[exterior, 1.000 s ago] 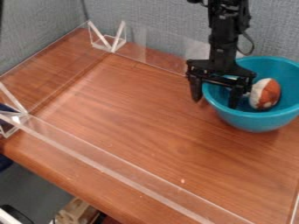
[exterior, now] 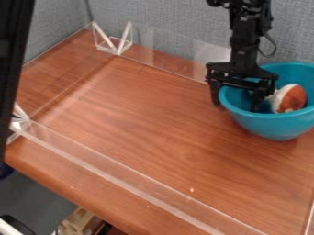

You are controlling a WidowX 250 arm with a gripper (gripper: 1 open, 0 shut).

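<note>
My black gripper (exterior: 243,87) is over the left part of a teal bowl (exterior: 277,124) at the right of the camera view, its fingers reaching down to the rim and inside. Within the bowl, just right of the gripper, sits a white and orange ball-like object (exterior: 289,99), partly behind the gripper. The fingertips are dark and overlap the bowl's shadow, so their spacing and anything between them are unclear.
The wooden table (exterior: 147,138) is clear to the left of the bowl. Clear plastic barriers with white brackets (exterior: 113,43) line its back and front left. A grey textured wall (exterior: 172,27) stands behind.
The gripper has shifted slightly right with the bowl from a second ago. The ball has moved a little rightward in the bowl.
</note>
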